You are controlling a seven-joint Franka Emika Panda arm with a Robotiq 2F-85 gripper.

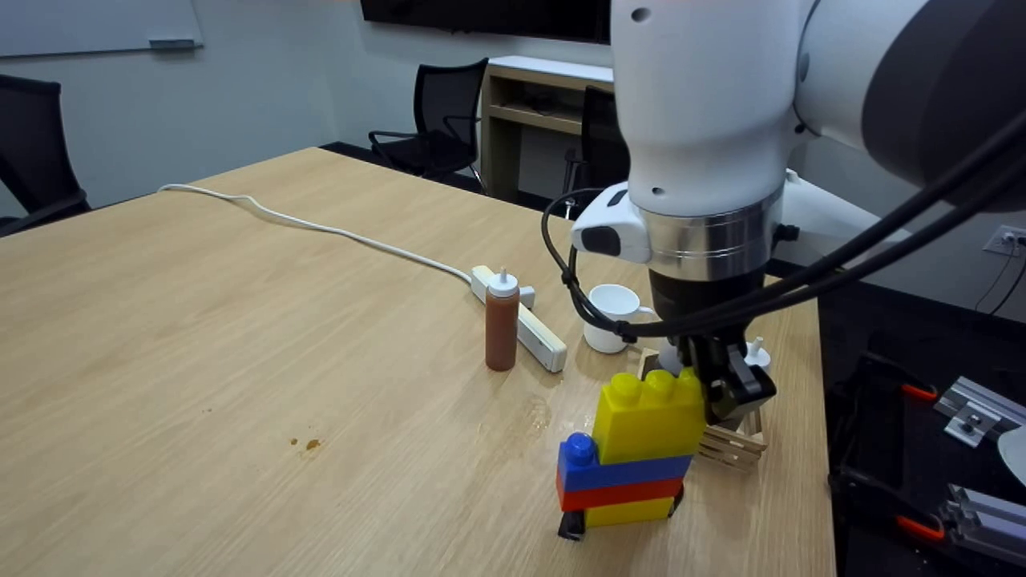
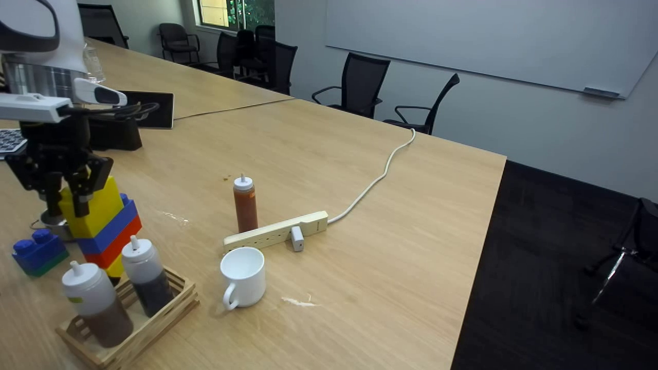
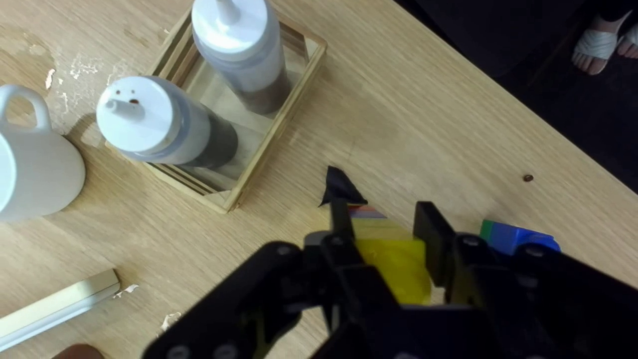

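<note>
A stack of toy bricks stands on the table near its right side in exterior view 1. Its top is a large yellow brick (image 1: 649, 423), above a blue brick (image 1: 625, 474), a red brick (image 1: 616, 495) and a lower yellow brick (image 1: 630, 511). The blue and red layers slope slightly, lower at the left. My gripper points down and is shut on the top yellow brick, which shows between its fingers in the wrist view. Exterior view 2 has the fingers (image 2: 81, 206) against that brick's upper part. Black pieces (image 3: 341, 186) lie at the stack's base.
Close beside the stack is a wooden crate (image 2: 172, 314) with two sauce bottles. A blue-and-green brick pair (image 2: 38, 253) lies on the other side. A white mug (image 2: 247, 277), power strip (image 2: 277, 233) and brown bottle (image 2: 245, 206) stand farther off. The table's left is clear.
</note>
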